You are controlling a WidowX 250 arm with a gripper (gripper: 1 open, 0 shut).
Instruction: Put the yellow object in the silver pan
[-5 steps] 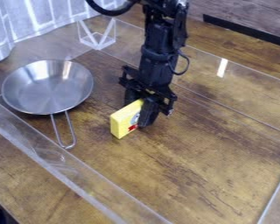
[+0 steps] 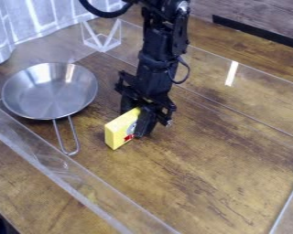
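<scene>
The yellow object (image 2: 118,132), a small box-like piece, is on or just above the wooden table, in the middle left of the camera view. My black gripper (image 2: 139,122) is right over it, its fingers around the end farther from the camera. That end is partly hidden by the fingers, and I cannot tell whether they press on it. To the left and farther back lies the silver pan (image 2: 48,80), empty, its wire handle pointing toward the camera.
A clear plastic edge (image 2: 63,169) runs along the table's left side. Behind the pan stands a white wire-like piece (image 2: 100,37). Bare wooden table (image 2: 222,155) spreads out to the right and in front.
The gripper and the yellow object have both shifted a little to the left, toward the pan's side. The pan has not moved.
</scene>
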